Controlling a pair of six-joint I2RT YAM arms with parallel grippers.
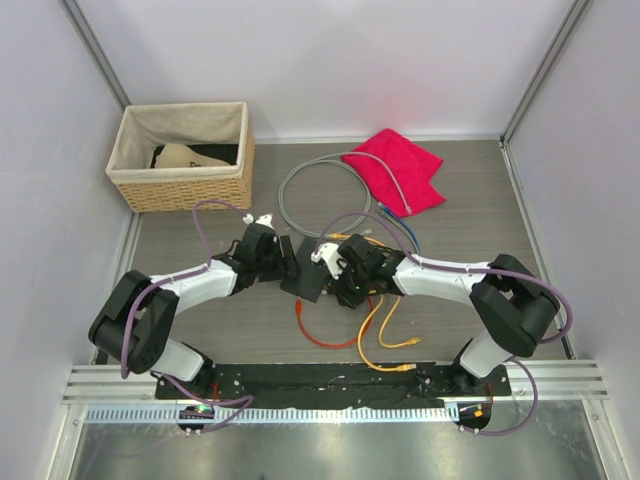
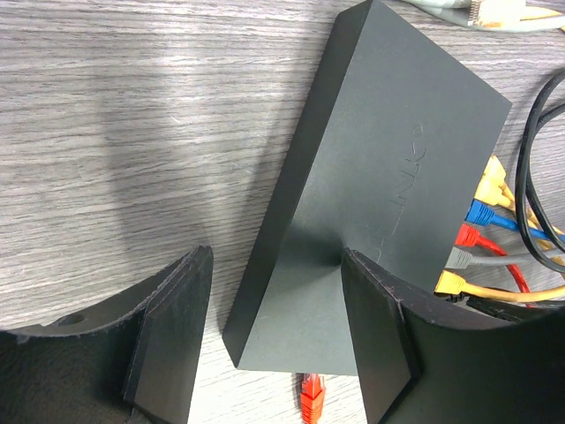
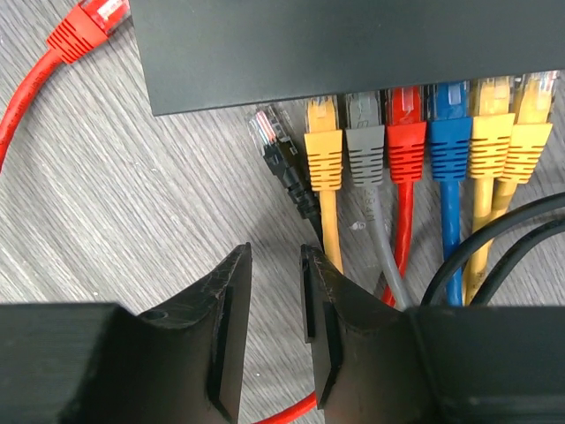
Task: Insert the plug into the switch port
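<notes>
The dark switch box (image 2: 388, 168) lies flat, with several cable plugs along one edge. In the right wrist view a loose black plug (image 3: 282, 159) lies angled beside the row, next to a yellow plug (image 3: 323, 159). A red plug (image 3: 84, 31) lies at the upper left, by the box's end. My left gripper is part open over the box's side, nothing seen between its fingers. My right gripper stands open below the plug row, over the black cable.
A wicker basket (image 1: 180, 191) sits at the back left. A red cloth (image 1: 400, 170) and a coiled grey cable lie at the back right. Bare table shows left of the box and at the front.
</notes>
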